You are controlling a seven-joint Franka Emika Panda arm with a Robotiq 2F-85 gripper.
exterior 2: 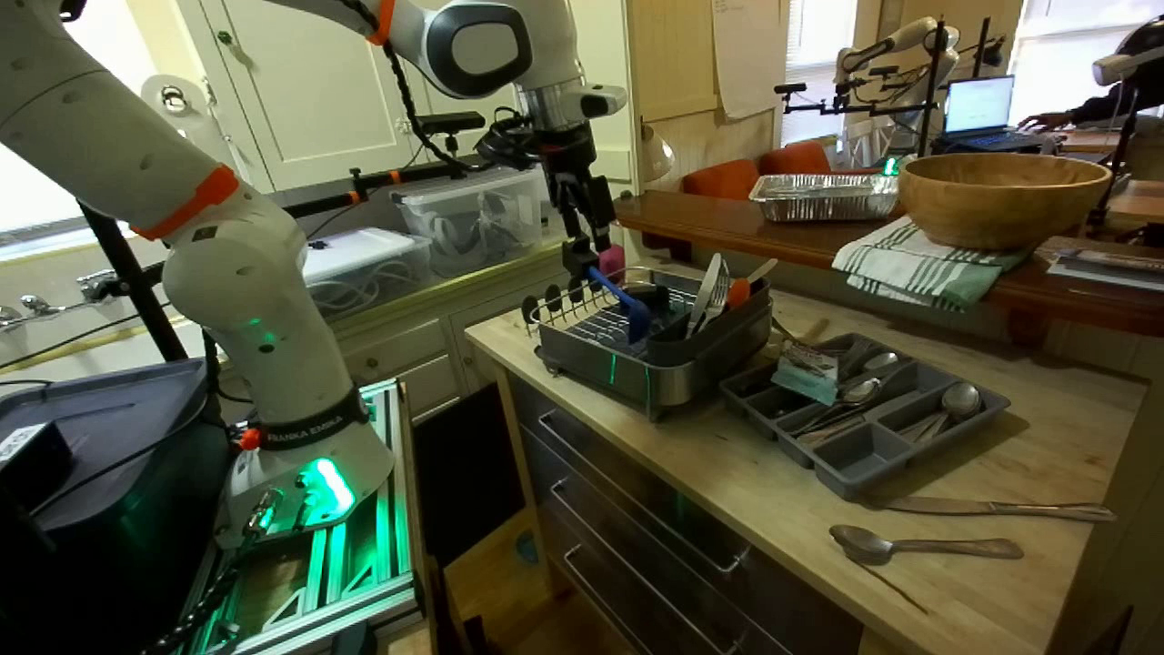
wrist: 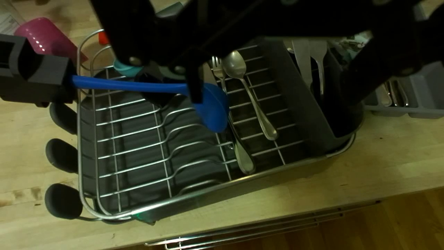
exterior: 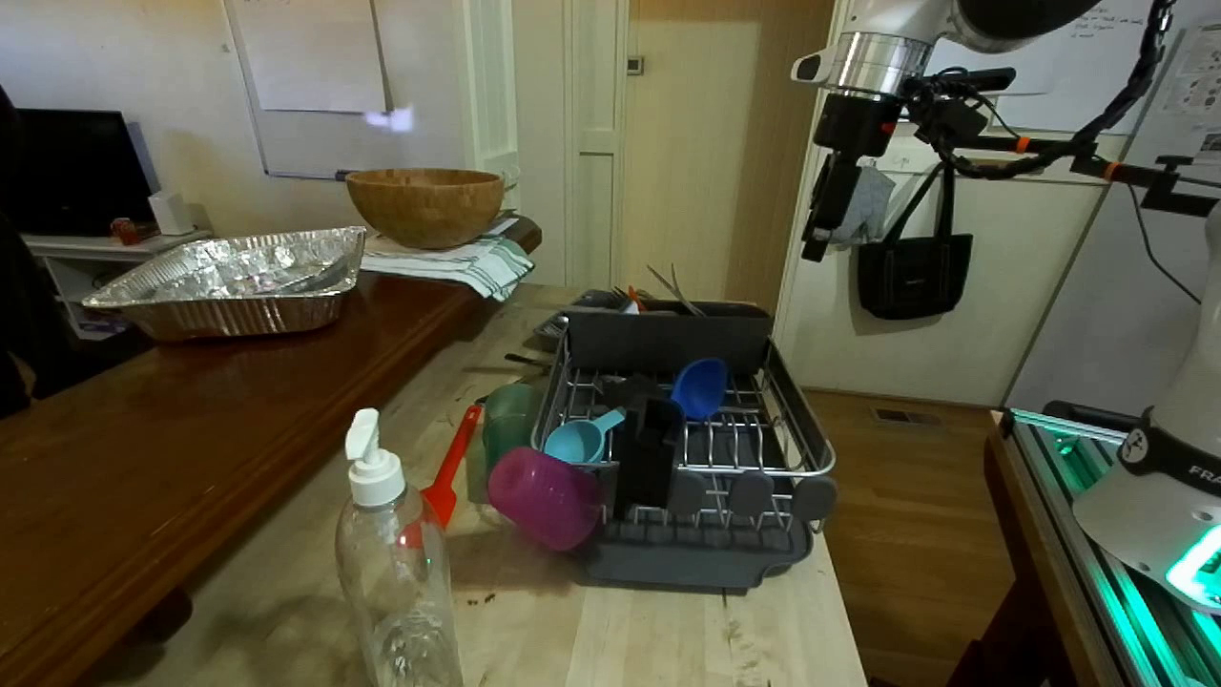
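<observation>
My gripper [exterior: 816, 246] hangs above the counter, clear of everything below. In the wrist view its dark fingers stand wide apart with nothing held between them; one finger [wrist: 194, 85] overlaps the blue spoon only in the picture. The blue spoon [wrist: 214, 109] leans in the dish rack [exterior 2: 595, 366], its handle running to a black block-like piece [exterior: 648, 464] at the rack's end. A fork [wrist: 242, 156] and a metal spoon [wrist: 260, 114] lie on the rack's wires. A light-blue scoop [exterior: 578, 440] rests on its near side.
A grey cutlery tray [exterior 2: 862, 453] stands beside the rack, with a knife [exterior 2: 998, 508] and spoon [exterior 2: 928, 548] loose nearby. A pink cup [exterior: 544, 498], green cup [exterior: 510, 422], red spatula [exterior: 452, 468] and pump bottle [exterior: 395, 572] crowd the rack's other side.
</observation>
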